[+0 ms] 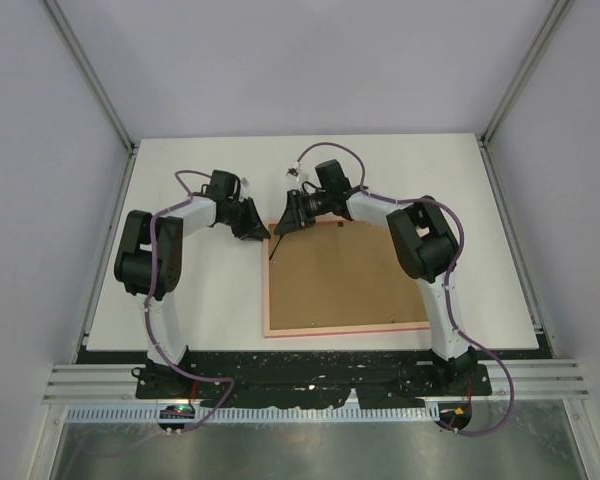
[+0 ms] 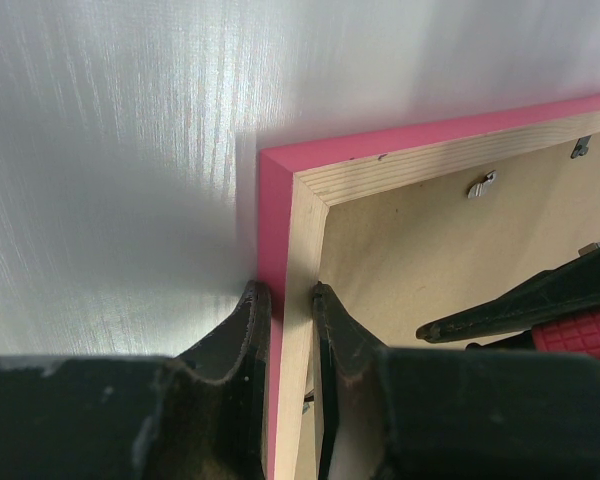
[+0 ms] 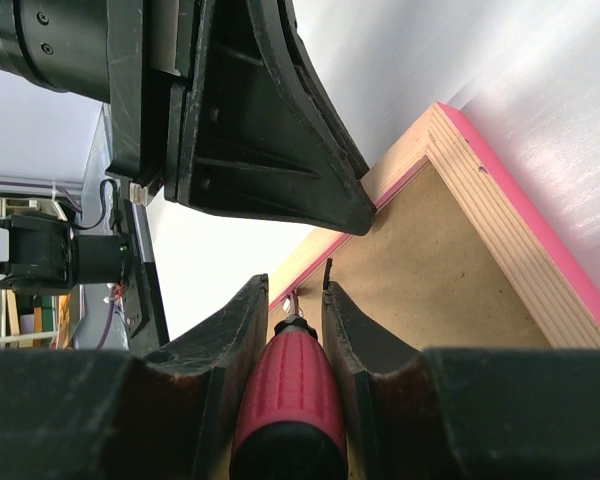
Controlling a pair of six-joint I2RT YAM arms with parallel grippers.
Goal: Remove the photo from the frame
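The picture frame (image 1: 266, 300) lies back side up, with pale wood edges, pink sides and a brown backing board (image 1: 355, 275) inside. Its left rim (image 2: 305, 240) is pinched by my left gripper, close to a corner. My right gripper is shut on a red-handled tool (image 3: 292, 385). The tool's thin dark shaft slants to the left rim in the top view. A small metal clip (image 3: 292, 303) shows at that rim beyond the handle; whether the tip touches it I cannot tell. No photo is visible.
More metal fasteners sit along the board's edges, such as one clip (image 2: 482, 185) near the corner and a dark one (image 2: 580, 147) on the adjoining rim. Both arms crowd the frame's far left corner. The white table (image 1: 205, 300) is clear to the left.
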